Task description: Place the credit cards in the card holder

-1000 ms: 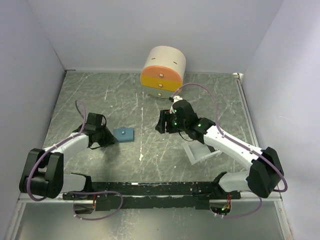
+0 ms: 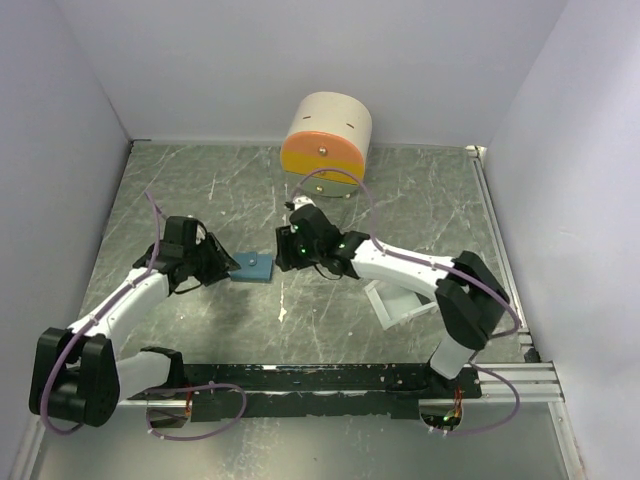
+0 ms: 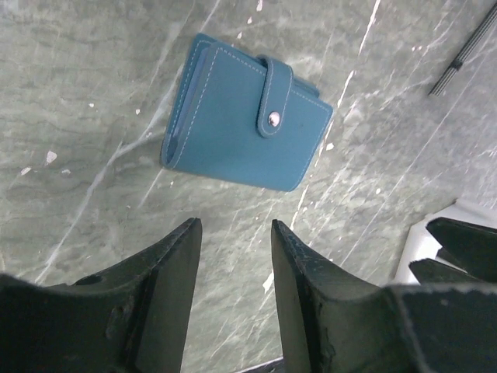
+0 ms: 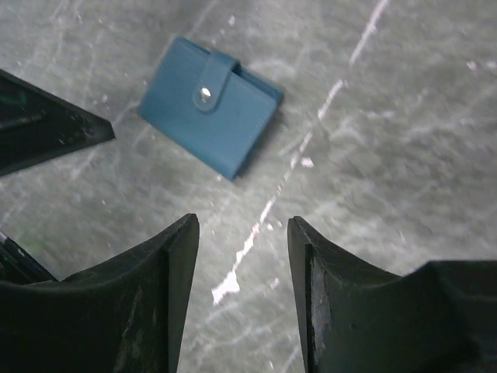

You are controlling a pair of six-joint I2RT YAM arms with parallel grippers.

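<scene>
The blue card holder (image 2: 251, 267) lies flat on the marble surface, its snap strap fastened. In the left wrist view the holder (image 3: 248, 116) is beyond the fingertips of my left gripper, which is part open with nothing between its fingers. My right gripper is also part open and empty; from its wrist view the holder (image 4: 210, 105) lies ahead and to the left, untouched. In the top view the left gripper (image 2: 229, 268) is close at the holder's left and the right gripper (image 2: 283, 250) hovers at its right. I can make out no loose credit cards.
A white tray (image 2: 398, 304) sits partly under the right arm. At the back stands a rounded cabinet with coloured drawers (image 2: 323, 150). Free marble extends behind and in front of the holder.
The right arm has swung left toward the holder. My left gripper has shifted slightly, and the holder has moved a little to the right.
</scene>
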